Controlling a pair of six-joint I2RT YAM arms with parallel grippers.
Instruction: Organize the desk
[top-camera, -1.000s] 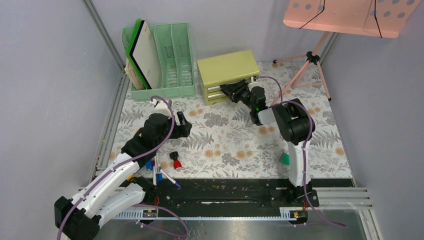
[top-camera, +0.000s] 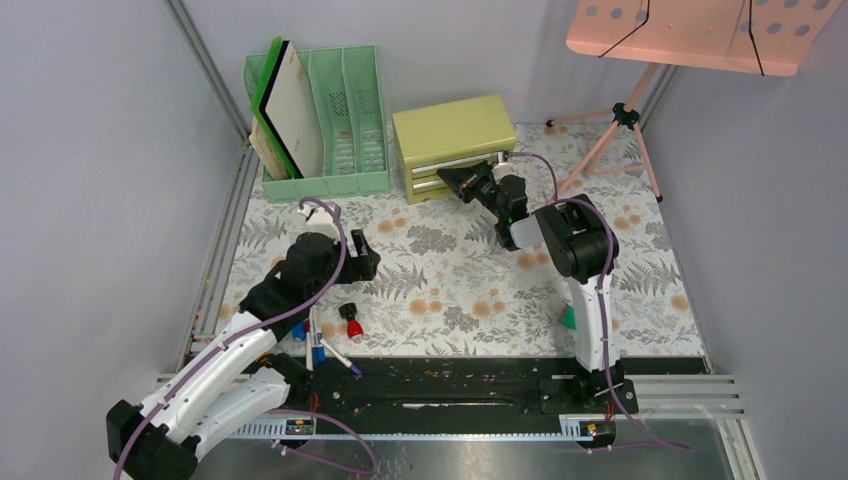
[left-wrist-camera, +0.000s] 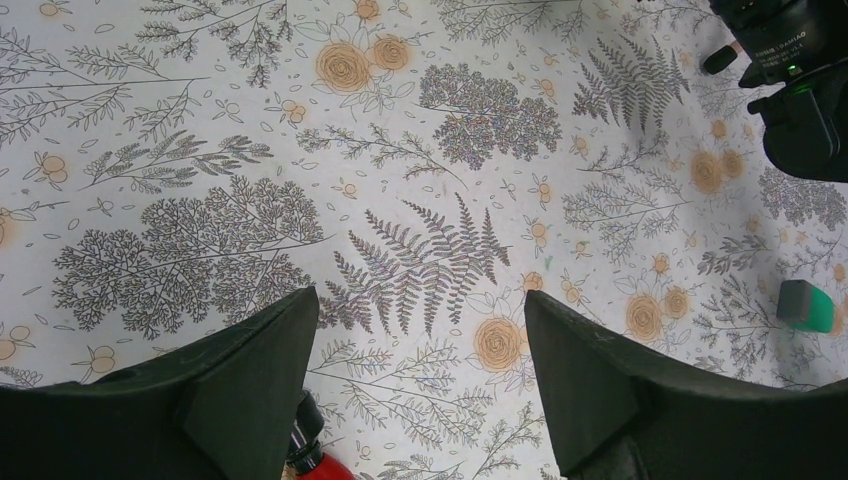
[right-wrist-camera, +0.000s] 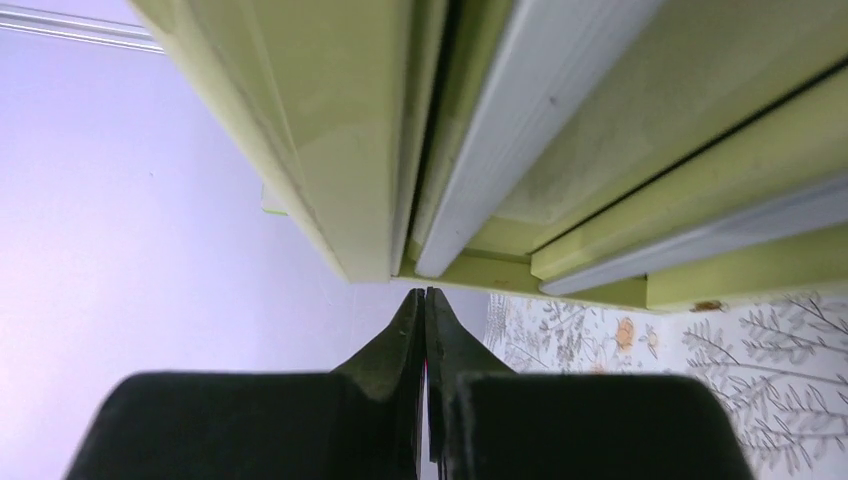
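Observation:
An olive-green drawer cabinet (top-camera: 455, 125) stands at the back, silver handle strips running along its front. My right gripper (top-camera: 442, 175) is against that front. Up close, it (right-wrist-camera: 425, 292) is shut, fingertips together and nothing between them. The upper handle strip (right-wrist-camera: 530, 130) and lower handle strip (right-wrist-camera: 720, 230) both lie outside the fingers, the upper one's end just above the tips. Over the left part of the desk, my left gripper hangs open and empty. Below it lie a red-and-black item (top-camera: 351, 322) and several pens (top-camera: 342, 355); a green-and-grey block (left-wrist-camera: 806, 306) rests further right.
A mint-green file rack (top-camera: 318, 187) holding upright boards stands left of the cabinet. At back right, a pink tripod (top-camera: 600, 145) supports a pink panel (top-camera: 700, 40). The middle of the patterned desk surface (top-camera: 460, 290) is clear.
My right gripper has gone from open, near the upper handle's end, to shut. Its fingers missed the upper handle strip and met with nothing between them. The cabinet sits slightly further back. The right elbow shifted a little left; the left arm's view moved slightly.

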